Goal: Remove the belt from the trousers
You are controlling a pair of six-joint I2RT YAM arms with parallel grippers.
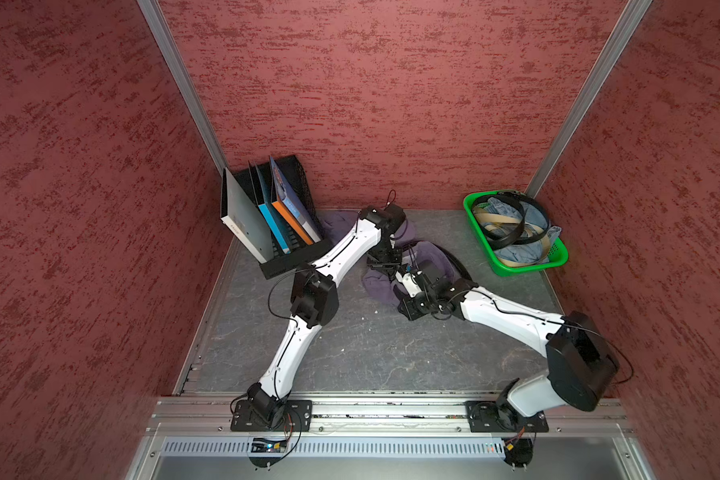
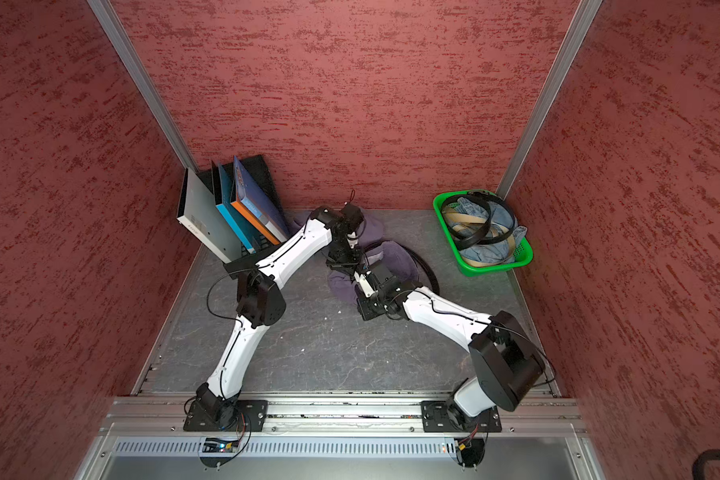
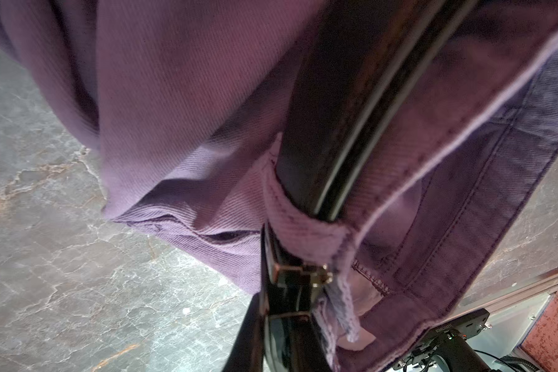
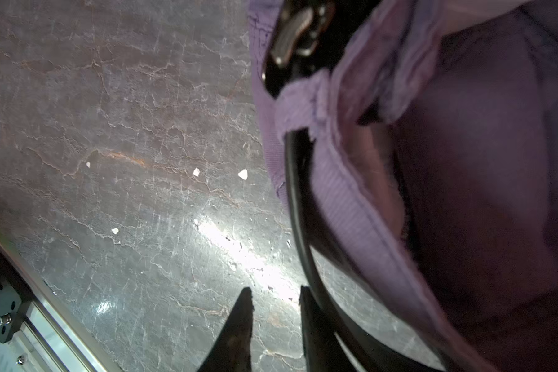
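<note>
The purple trousers (image 1: pixel 430 260) lie crumpled on the table, waistband open. In the left wrist view a dark belt (image 3: pixel 334 124) runs through a belt loop (image 3: pixel 303 232), its metal buckle (image 3: pixel 297 274) just below. My left gripper is shut on the belt beside the buckle. In the right wrist view the belt (image 4: pixel 296 192) comes out of a loop (image 4: pixel 300 102) and hangs down past my right gripper. Those fingers stand part open with bare floor showing between the fingertips. The belt passes at the right finger (image 4: pixel 308 316), outside the gap.
Behind the left arm stands a black rack with binders (image 1: pixel 248 216). A green basket (image 1: pixel 473 209) with coiled belts and folded jeans sits at the back right. The front of the table (image 1: pixel 376 352) is bare.
</note>
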